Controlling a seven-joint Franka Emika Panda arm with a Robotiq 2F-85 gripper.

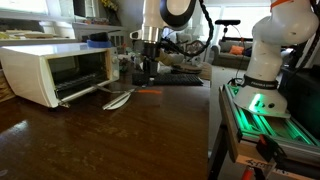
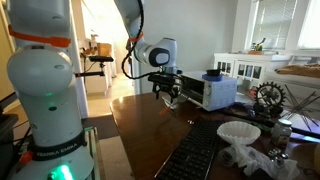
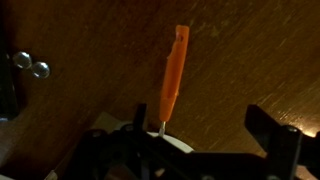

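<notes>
An orange-handled utensil [image 3: 175, 75] lies on the dark wooden table; its thin far end meets a pale, rounded object [image 3: 175, 142] at the bottom of the wrist view. My gripper is open above the table, with nothing held, and the orange handle runs nearer its left finger. In exterior view 1 the gripper [image 1: 152, 80] hangs just over the orange handle [image 1: 148, 92]. A white plate-like item [image 1: 118, 100] lies to the left of it. From exterior view 2, the gripper [image 2: 168, 98] is small and its fingers are hard to make out.
A white toaster oven [image 1: 35, 75] stands at the left with its door lowered. A black keyboard-like rack [image 2: 188, 155], a white bowl [image 2: 238, 133] and a clear plastic bag [image 2: 265, 162] occupy the other end. The table's front area [image 1: 120, 150] is clear.
</notes>
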